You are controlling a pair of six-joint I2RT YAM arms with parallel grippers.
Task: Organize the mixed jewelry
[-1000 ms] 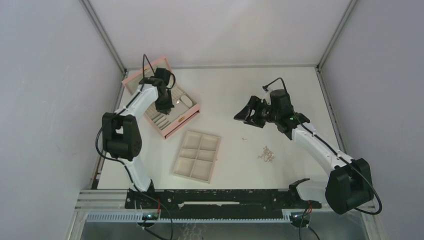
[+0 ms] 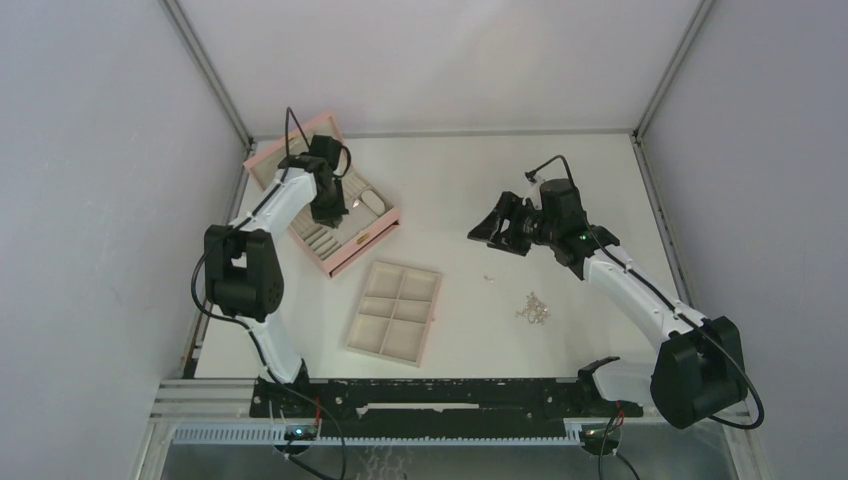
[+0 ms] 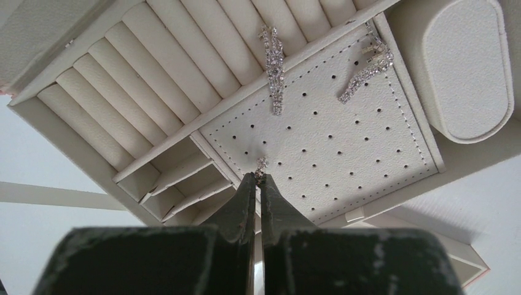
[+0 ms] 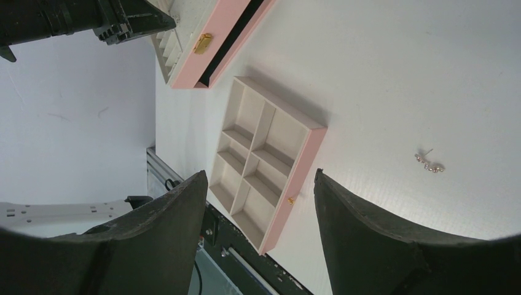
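Over the open pink jewelry box [image 2: 380, 239], my left gripper is shut on a small sparkling earring [image 3: 262, 163], whose tip shows at the fingertips above the perforated panel [image 3: 344, 147]. Two other sparkling earrings lie on that panel: one [image 3: 274, 67] reaches across its edge onto the ring rolls, the other [image 3: 368, 70] is near the watch cushion. My right gripper stands open and empty above the table. Beneath it, in the right wrist view, is a beaded piece [image 4: 430, 163] on the bare table. A tangled pile of jewelry [image 2: 534, 309] lies at the table's right.
A pink drawer tray [image 2: 378, 304] with several empty compartments rests on the table in front of the box. The box lid [image 2: 268, 162] leans open behind. Table space in the middle and at the back right is clear.
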